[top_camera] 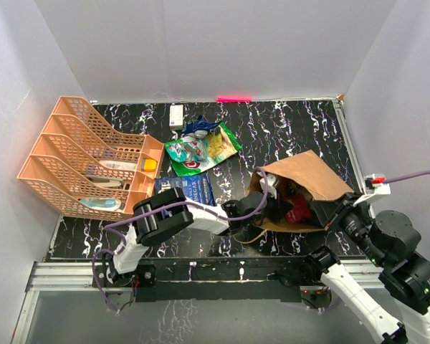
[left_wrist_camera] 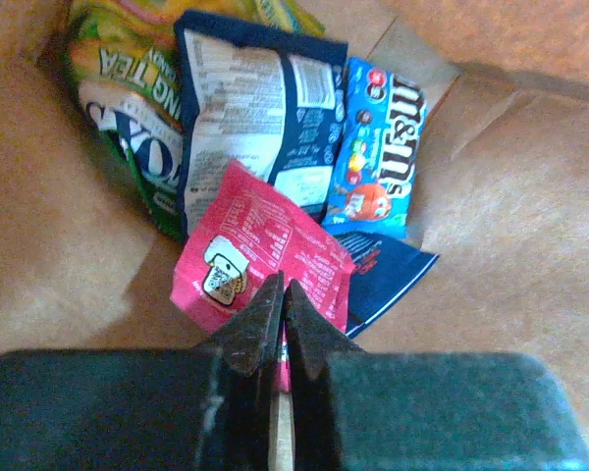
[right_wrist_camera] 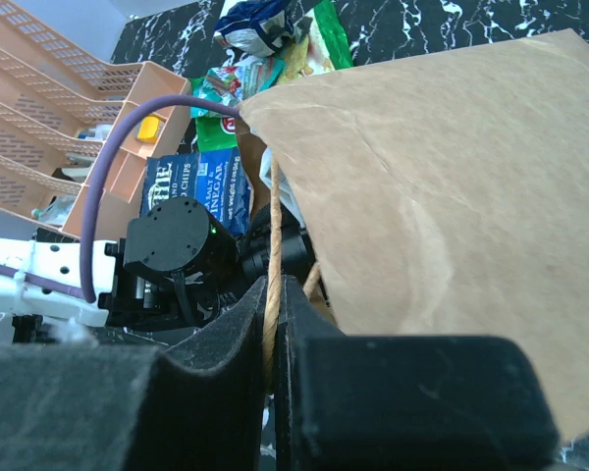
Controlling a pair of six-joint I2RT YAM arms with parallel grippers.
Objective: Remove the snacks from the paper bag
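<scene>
The brown paper bag (top_camera: 308, 166) lies on its side at the right of the black marble table. My left gripper is shut at its mouth, with a pink packet (left_wrist_camera: 255, 235) before the fingertips; nothing clearly shows between them. Behind that packet are a navy packet (left_wrist_camera: 236, 118), an M&M's packet (left_wrist_camera: 378, 147) and a green-yellow bag (left_wrist_camera: 118, 78). My right gripper is shut on the bag's twisted rope handle (right_wrist_camera: 275, 216).
Several snack packets lie left of the bag: a green one (top_camera: 226, 147), a teal one (top_camera: 186, 149), a blue chips bag (top_camera: 193, 186). An orange organiser (top_camera: 79, 165) fills the left side; white walls surround the table.
</scene>
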